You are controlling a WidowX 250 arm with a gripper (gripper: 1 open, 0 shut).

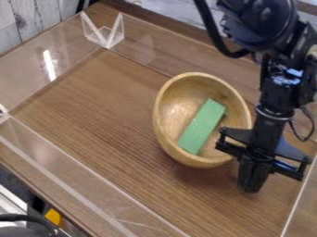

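A round yellow-tan bowl (pixel 171 107) lies on the wooden table, with a green block (pixel 201 127) inside it. My black gripper (pixel 251 176) is low on the table at the bowl's lower right, close against its rim. Its fingertips point down and look shut; nothing shows between them, though the dark parts are hard to make out.
The wooden table (pixel 87 130) is clear to the left and front of the bowl. A clear plastic V-shaped holder (pixel 102 35) stands at the back left. Light panels edge the table on the left and at the right front.
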